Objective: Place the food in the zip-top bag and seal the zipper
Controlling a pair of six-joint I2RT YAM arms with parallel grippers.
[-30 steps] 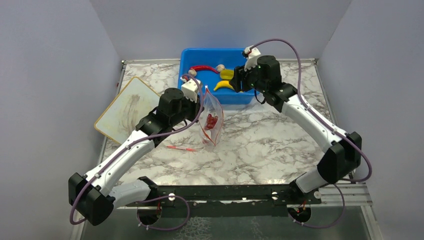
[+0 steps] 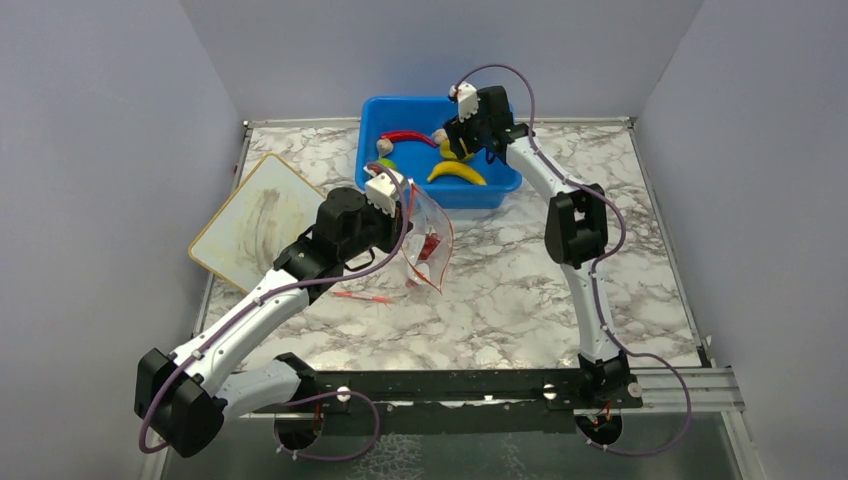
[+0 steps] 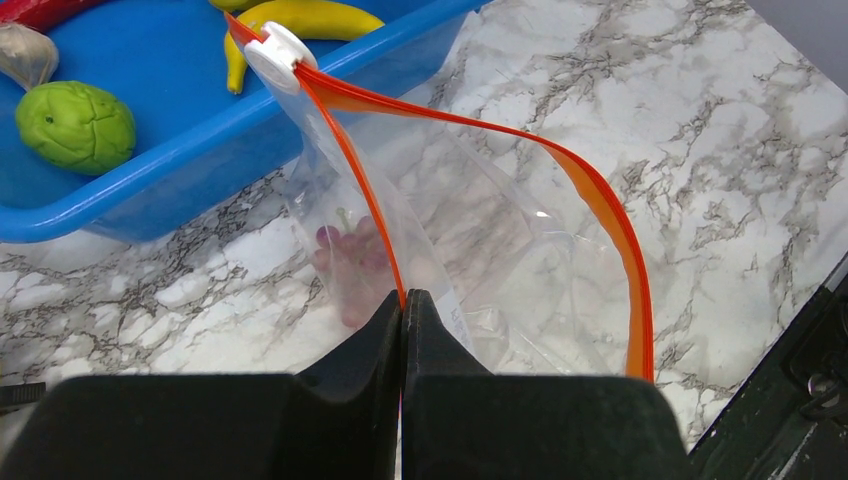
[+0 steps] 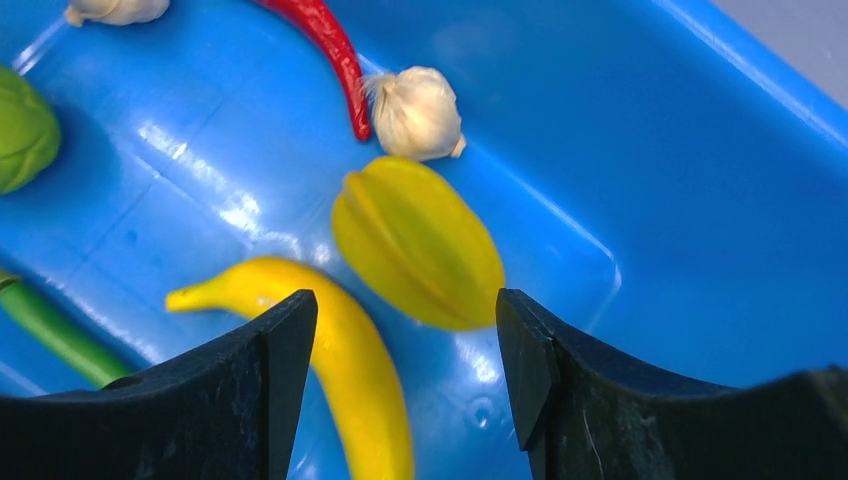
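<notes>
The clear zip top bag (image 3: 480, 215) gapes wide, its orange-edged mouth spread, with a white slider (image 3: 278, 55) at one end of the zipper. Red grapes (image 3: 355, 255) show through the film inside it. My left gripper is shut on the bag's orange rim. Over the blue bin, my right gripper stands open with nothing held. Beyond its fingertips lies a yellow ridged fruit (image 4: 420, 240), and a banana (image 4: 345, 360) shows partly between the fingers, below them on the bin floor.
The blue bin (image 2: 480, 195) also holds garlic (image 4: 418, 112), a red chili (image 4: 325, 45), a green round vegetable (image 3: 75, 127) and a green pod (image 4: 55, 330). A white board (image 2: 255, 215) and a red-orange strip (image 2: 362, 297) lie leftward. Right-hand tabletop is clear.
My right arm has swung up and left, bringing its open gripper over the yellow fruit in the bin. The left gripper has shifted slightly, and the bag's mouth has moved a little with it.
</notes>
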